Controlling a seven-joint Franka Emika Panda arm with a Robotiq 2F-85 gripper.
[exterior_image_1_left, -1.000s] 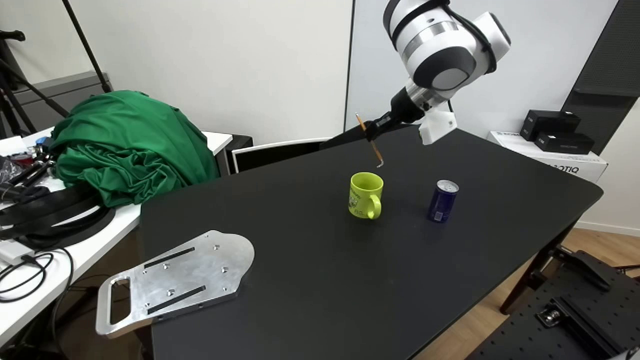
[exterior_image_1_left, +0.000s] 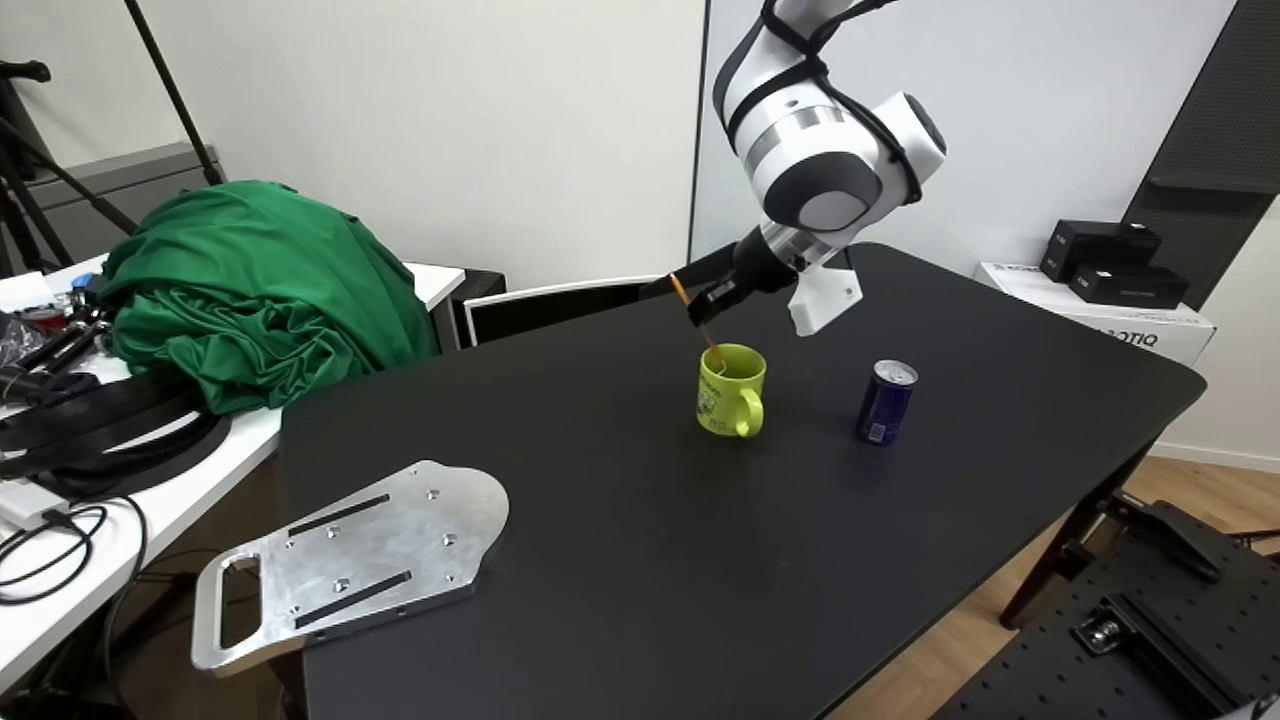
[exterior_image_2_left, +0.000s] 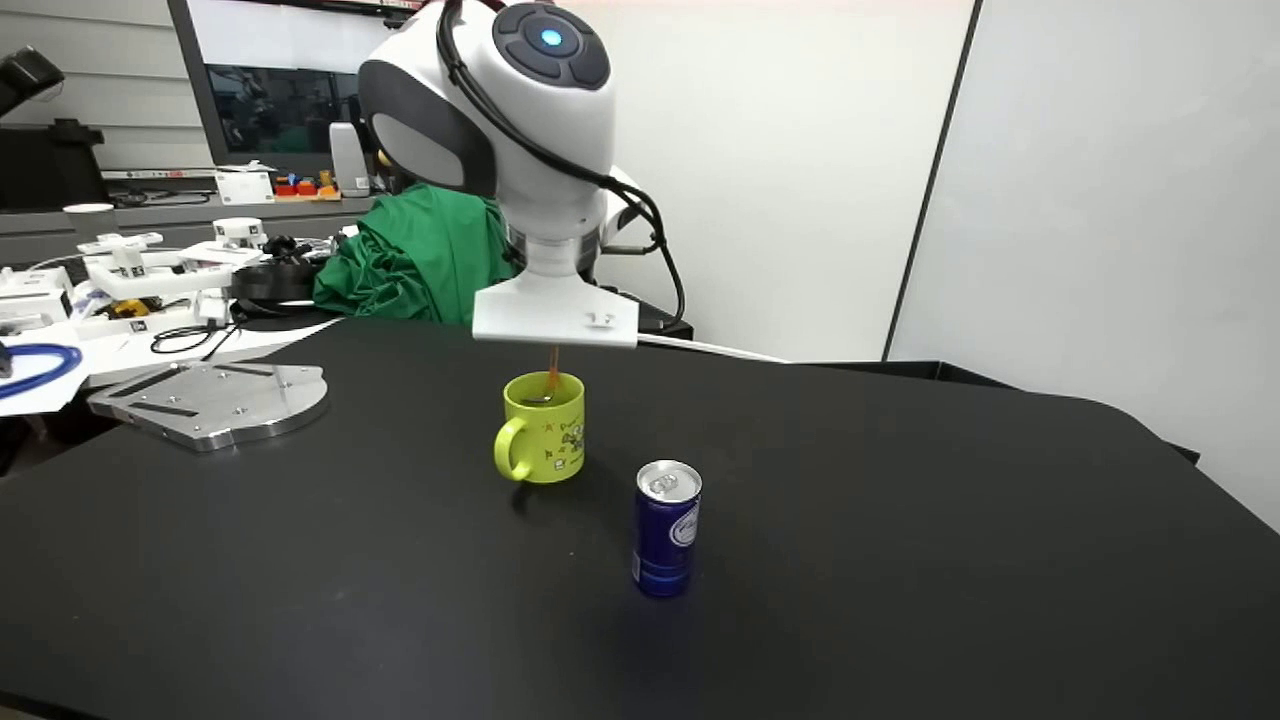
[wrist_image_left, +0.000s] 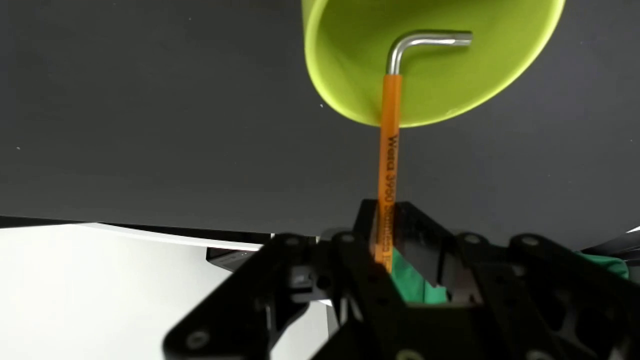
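My gripper is shut on an orange hex key (wrist_image_left: 389, 144), its fingers pinching the sleeve part-way along. Tilted, the key's bent silver end reaches down inside the rim of a lime green mug (exterior_image_1_left: 732, 396), as exterior view 1 and the wrist view both show. The mug stands upright on the dark table, its handle turned toward the front. Just above and behind the mug is the gripper, apart from it. In exterior view 2 the white bracket hides the fingers, while the key shows over the mug (exterior_image_2_left: 546, 438).
A dark blue can (exterior_image_1_left: 887, 402) stands upright to the right of the mug. A metal plate (exterior_image_1_left: 372, 540) lies at the table's left edge, with a green cloth heap (exterior_image_1_left: 258, 288) beyond on a white side table. The table's front middle is bare.
My gripper has come down and to the left, carrying the hex key. The key's bent end, earlier above the mug, is now inside its rim. Mug and can have stayed put.
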